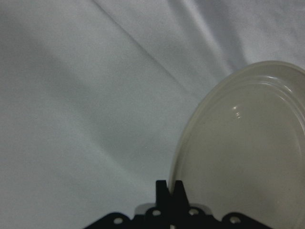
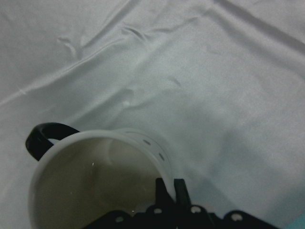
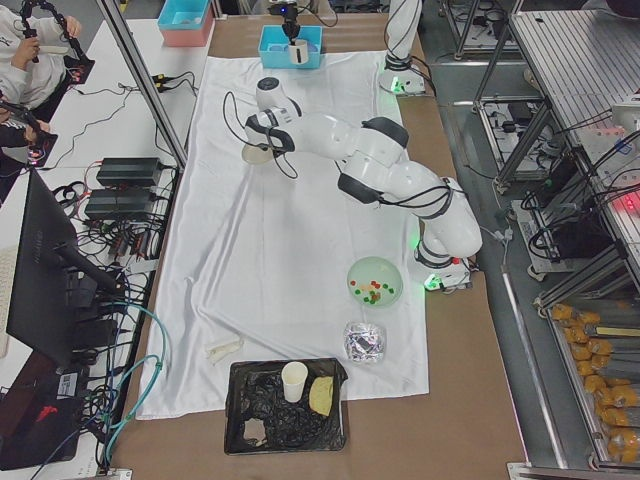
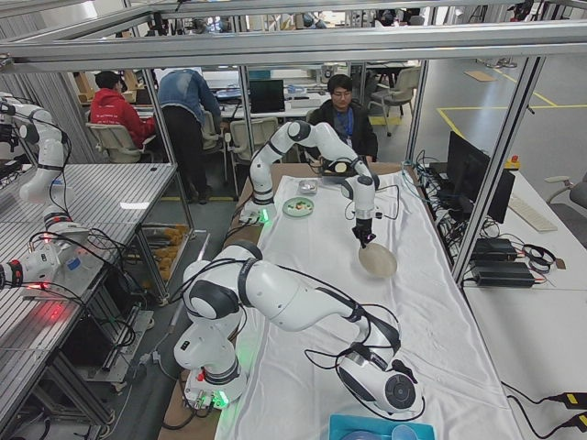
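In the left wrist view an off-white plate [image 1: 243, 148] fills the right side, with my left gripper closed on its near-side rim; the right camera view shows this plate [image 4: 377, 263] tilted below that arm. In the right wrist view a white mug [image 2: 95, 176] with a black handle has my right gripper shut on its rim. In the left camera view the mug [image 3: 298, 52] is at the blue bin [image 3: 273, 50] at the far end.
A green plate [image 3: 362, 272] with small coloured pieces, a foil item [image 3: 364, 342] and a black tray [image 3: 240, 400] holding a cup and yellow item occupy the near end. The middle cloth is fairly clear.
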